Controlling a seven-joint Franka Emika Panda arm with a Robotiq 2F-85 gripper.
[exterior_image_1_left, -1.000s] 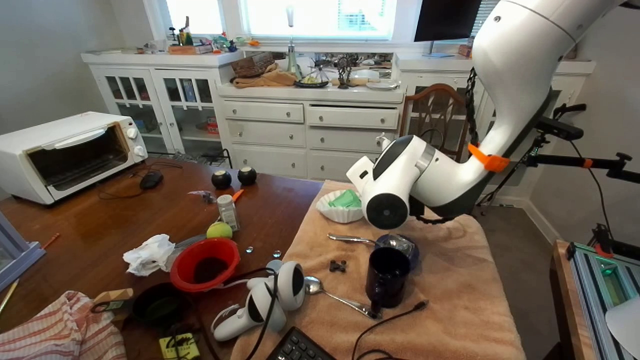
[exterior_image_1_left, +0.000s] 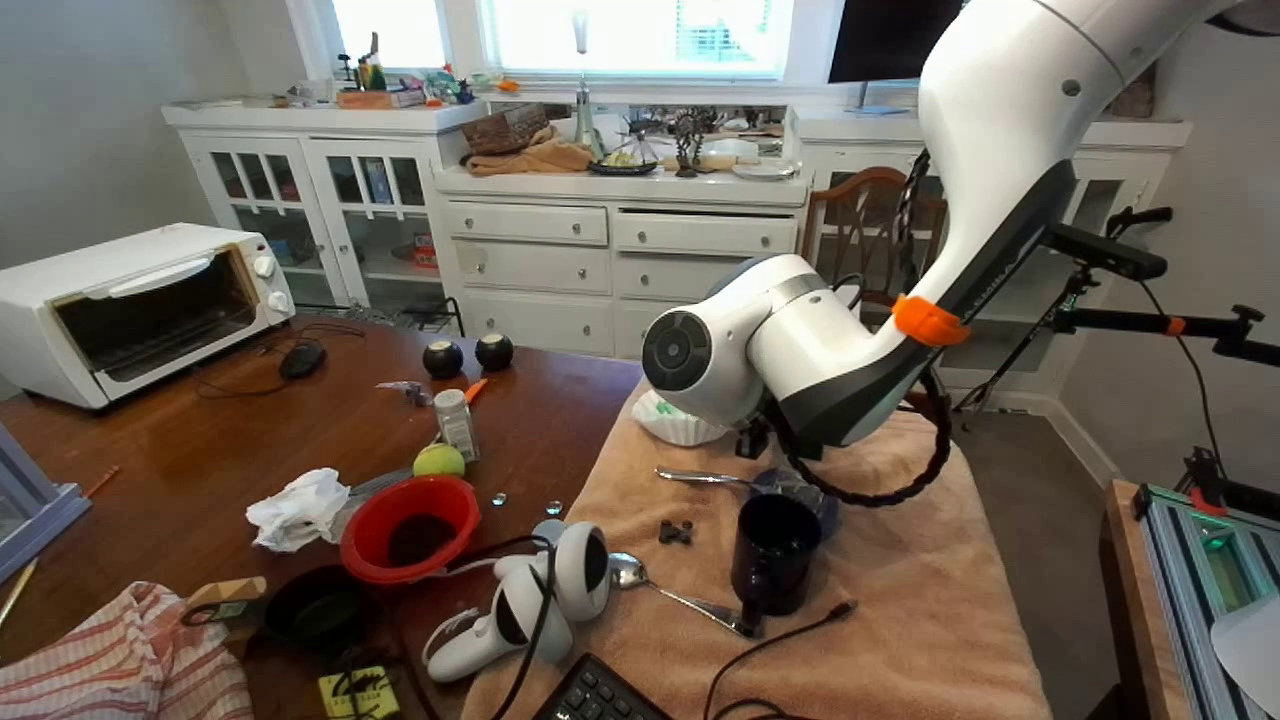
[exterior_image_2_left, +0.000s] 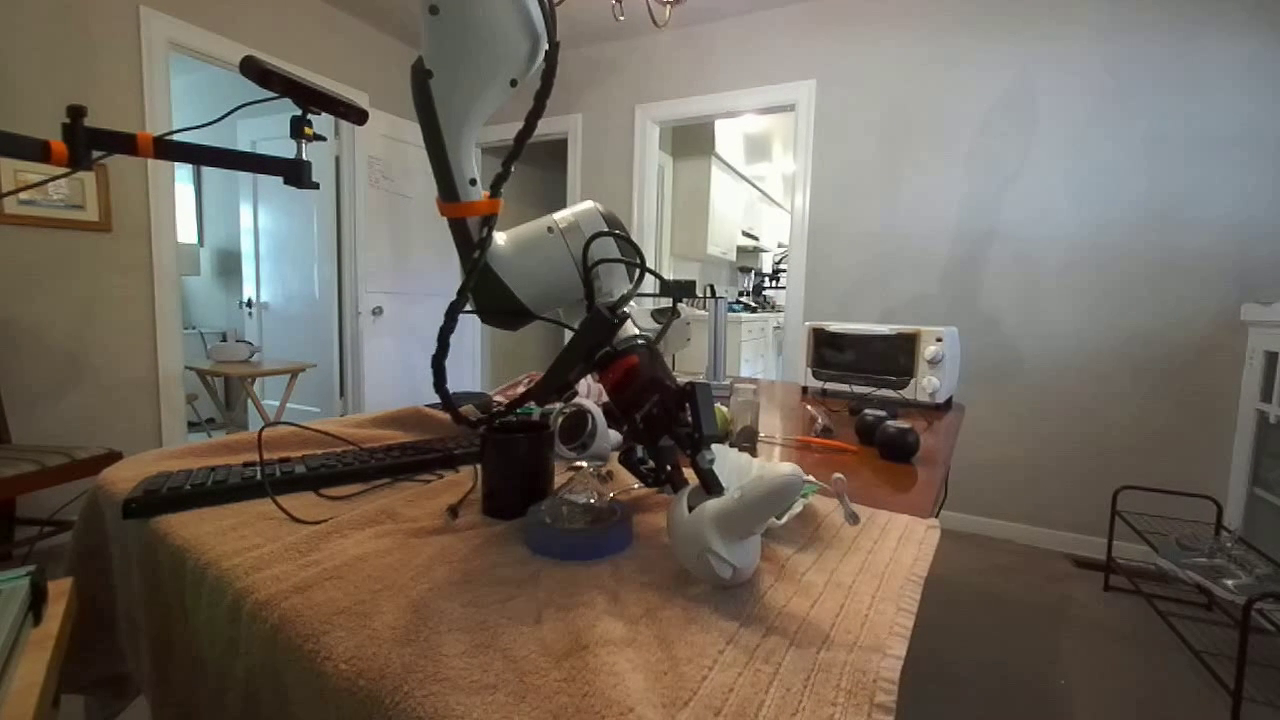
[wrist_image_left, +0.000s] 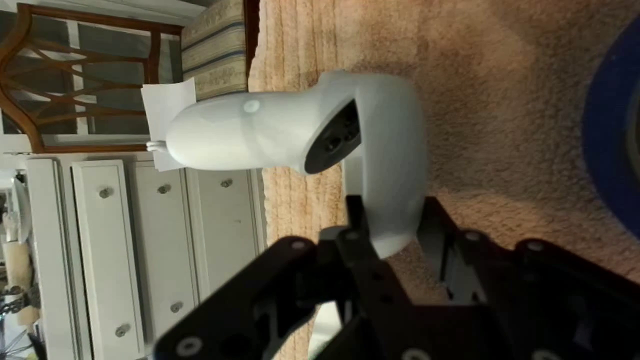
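A white game controller (wrist_image_left: 240, 129) with a black face and curved ring fills the middle of the wrist view. My gripper is shut on its ring, with one black finger on each side. In the second exterior view, the gripper (exterior_image_2_left: 708, 474) points down at the controller (exterior_image_2_left: 720, 528), low over the towel; whether it touches the cloth I cannot tell. The arm's wrist (exterior_image_1_left: 708, 348) hides the controller and most of the gripper in the first exterior view.
Close by are a white fluted bowl (exterior_image_1_left: 672, 420), a roll of blue tape (exterior_image_2_left: 578, 534) and a dark mug (exterior_image_1_left: 774, 552). Another white controller (exterior_image_1_left: 528, 612), a spoon (exterior_image_1_left: 678, 594) and a keyboard (exterior_image_1_left: 596, 694) lie nearer the front. The towel's right side is clear.
In the first exterior view, the arm's wrist has moved left and turned. It now covers much of the white bowl and its green contents. The objects on the table look unmoved.
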